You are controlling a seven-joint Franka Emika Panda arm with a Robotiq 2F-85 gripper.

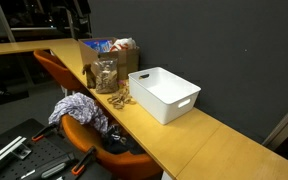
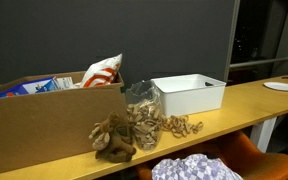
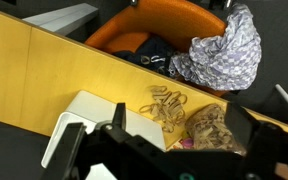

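My gripper shows along the bottom of the wrist view, its black fingers (image 3: 72,143) spread wide apart and nothing held between them. It hangs above the table. Below it, to the left, part of a white bin (image 3: 86,109) shows. Loose tan curled pieces (image 3: 165,106) lie on the wood beside the bin. A clear bag of brown pieces (image 3: 213,129) is partly covered by the right finger. In exterior view 1 the bin (image 1: 164,97) stands upright on the table, with the bag (image 1: 106,76) farther left.
A cardboard box (image 2: 54,125) with packages inside stands at the table's left in exterior view 2. A brown, plush-looking thing (image 2: 113,139) rests before it. An orange chair (image 1: 81,135) with patterned cloth (image 1: 78,112) is at the front edge. Right of the bin, the tabletop (image 1: 209,145) is bare except for a white plate farther along.
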